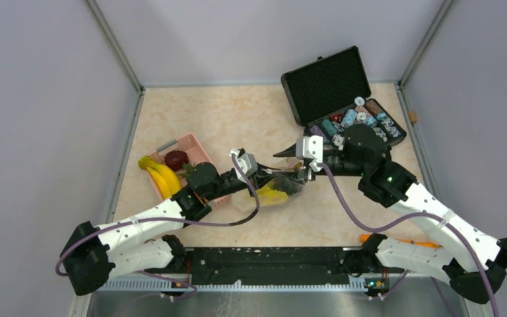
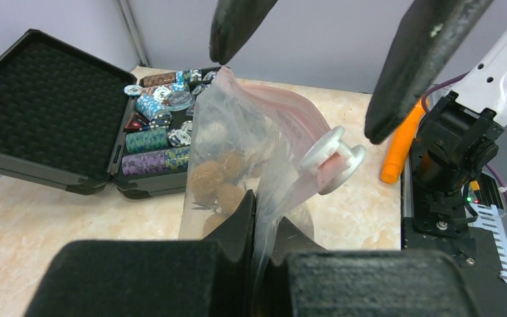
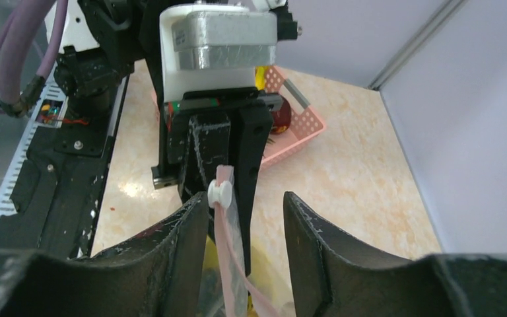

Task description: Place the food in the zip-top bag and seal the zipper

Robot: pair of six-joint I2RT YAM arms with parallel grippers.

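Observation:
The zip top bag [image 2: 218, 172], with round brown food inside and a white slider [image 2: 330, 158] on its pink zipper, stands in mid-table; yellow print [image 1: 274, 195] shows on it in the top view. My left gripper is shut on the bag's edge. My right gripper is open around the zipper's end, its fingers apart from it; the white slider shows beside its left finger in the right wrist view.
A pink basket [image 1: 198, 152] with bananas and a red fruit sits at left. An open black case [image 1: 323, 86] of chips is at back right. An orange tube [image 2: 403, 145] lies at front right. The back middle is clear.

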